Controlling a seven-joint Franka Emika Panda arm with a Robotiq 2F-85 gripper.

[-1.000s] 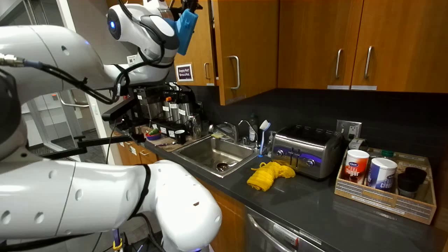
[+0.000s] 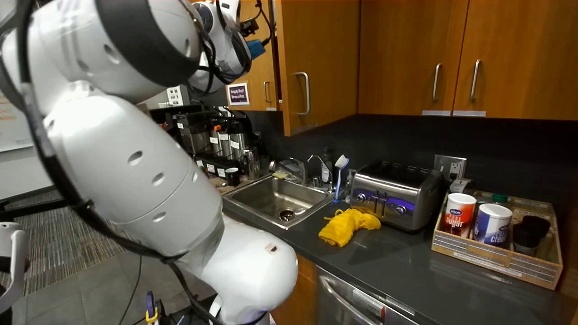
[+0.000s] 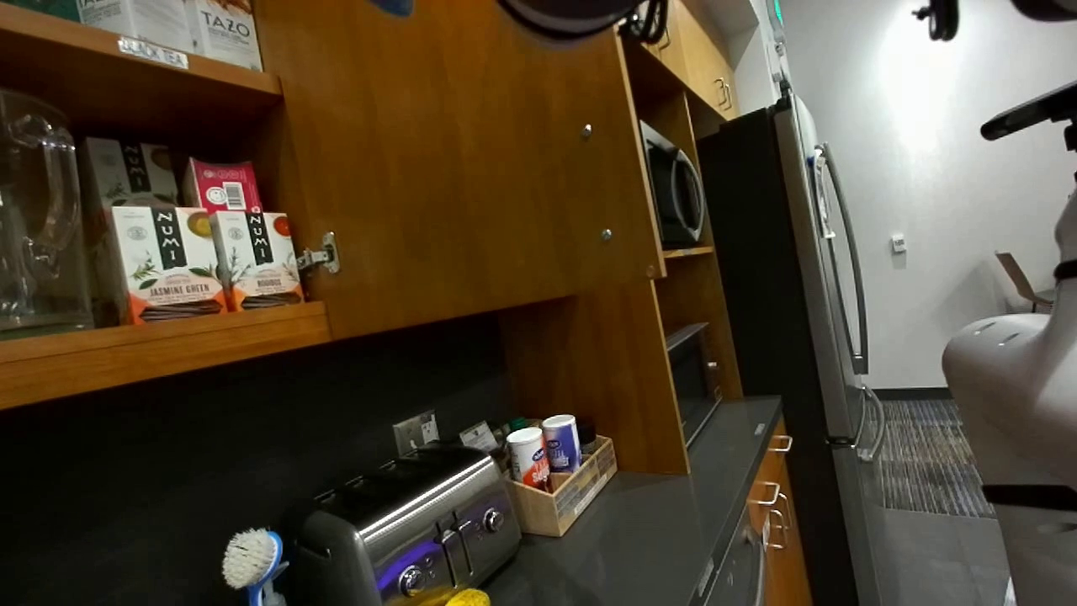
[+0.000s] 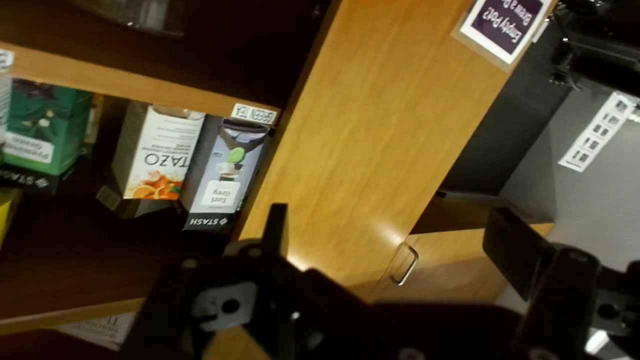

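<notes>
In the wrist view my gripper stands open, its two dark fingers wide apart with nothing between them. Past the gap is a closed wooden cabinet door. Left of it, tea boxes occupy the open cabinet: an Earl Grey box (image 4: 223,174), an orange-printed Tazo box (image 4: 165,153) and a green Stash box (image 4: 42,129). This view is turned, so the labels read upside down. An open cabinet door (image 2: 320,59) juts out over the counter in exterior view 1. My fingers are out of sight in both exterior views.
The sink (image 2: 279,197), a yellow cloth (image 2: 349,225), a toaster (image 2: 398,195) and a cardboard tray (image 2: 498,257) sit on the counter below. A glass pitcher (image 3: 40,222) stands on a cabinet shelf. The counter front right of the cloth is clear.
My arm has swung and refolded: its links now rise steeply across the left side. The wrist has turned and shifted slightly right. The cabinet door and counter objects look unmoved.
</notes>
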